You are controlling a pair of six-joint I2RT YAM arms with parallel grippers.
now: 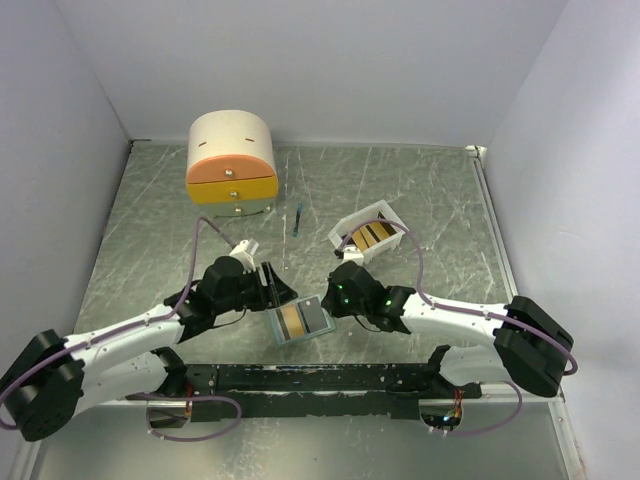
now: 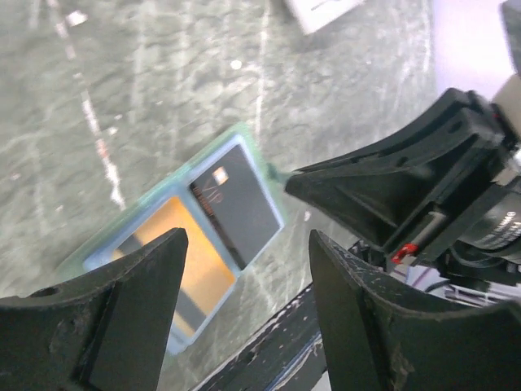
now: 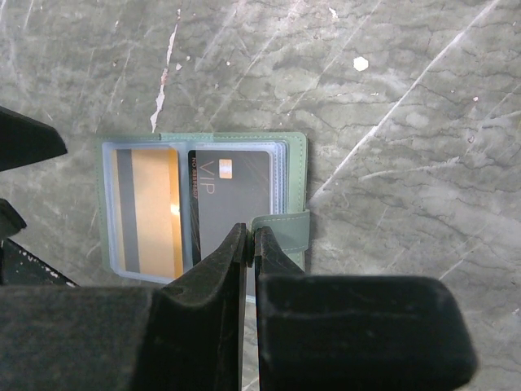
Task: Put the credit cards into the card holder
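The green card holder (image 3: 298, 155) lies open and flat on the table. A black card marked VIP (image 3: 234, 195) sits in its right-hand clear pocket, and a gold card with a grey stripe (image 3: 156, 212) in the left one. My right gripper is shut on the small strap flap (image 3: 282, 231) at the holder's right edge. Above the holder, my left gripper stands open with nothing between its fingers. In the top view the holder (image 1: 303, 319) lies between both arms.
A white box with gold cards (image 1: 368, 233) stands to the back right. A small drawer cabinet (image 1: 232, 160) is at the back left, with a dark pen-like item (image 1: 297, 219) nearby. Bare table lies between them and the holder.
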